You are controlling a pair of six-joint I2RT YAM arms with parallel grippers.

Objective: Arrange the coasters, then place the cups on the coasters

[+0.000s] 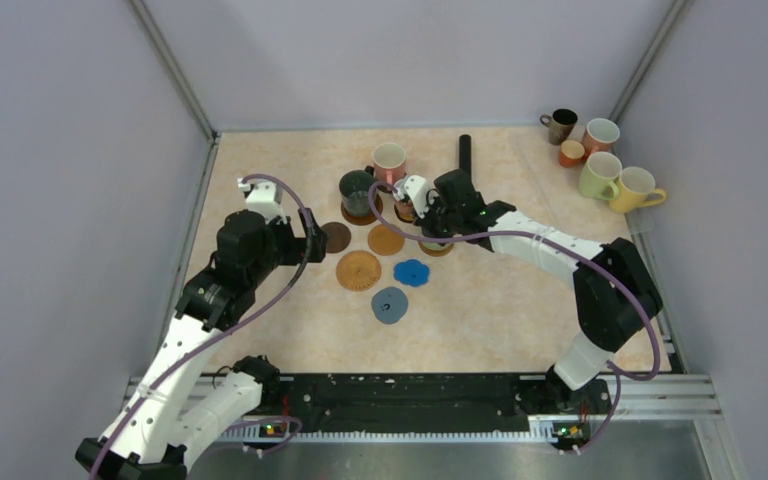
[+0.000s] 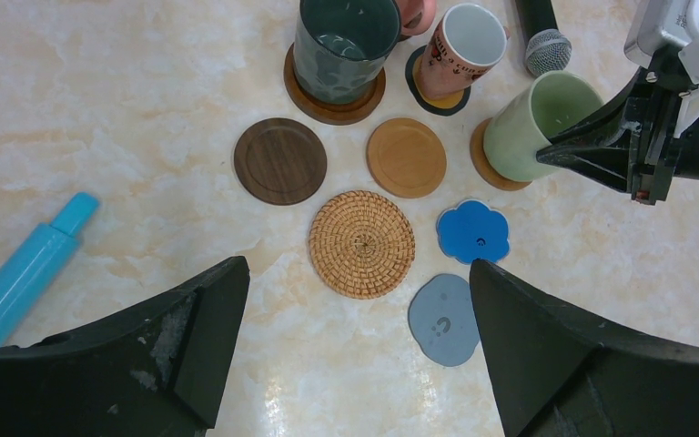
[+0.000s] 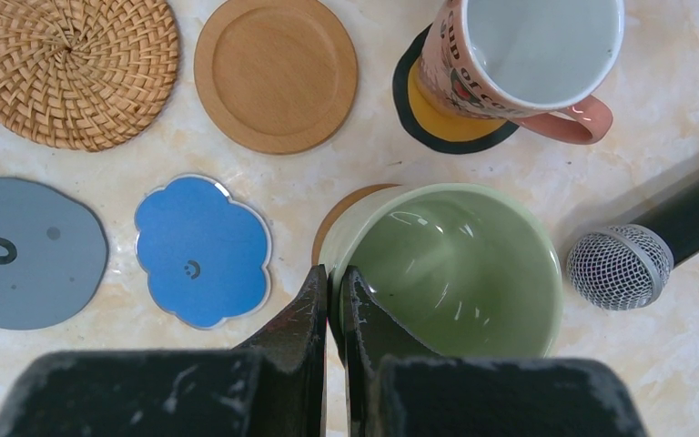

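A pale green cup [image 3: 455, 273] has its near wall pinched between the fingertips of my right gripper, one finger inside and one outside. Beneath it a round wooden coaster [image 2: 490, 167] shows partly; whether the cup rests fully on it I cannot tell. From the left wrist view, the same gripper reaches the green cup's rim from the right. My left gripper stands open above the table with nothing between its wide-spread fingers [image 2: 546, 337]. In the top view the right arm largely hides the green cup.
Bare coasters include a dark wooden one [image 2: 280, 161], a woven one [image 2: 362, 244], a blue one [image 2: 473, 231] and a grey one [image 2: 443, 320]. Close to the green cup stand a pink mug [image 3: 473, 82] and a microphone [image 3: 621, 266]. Several mugs cluster at the back right.
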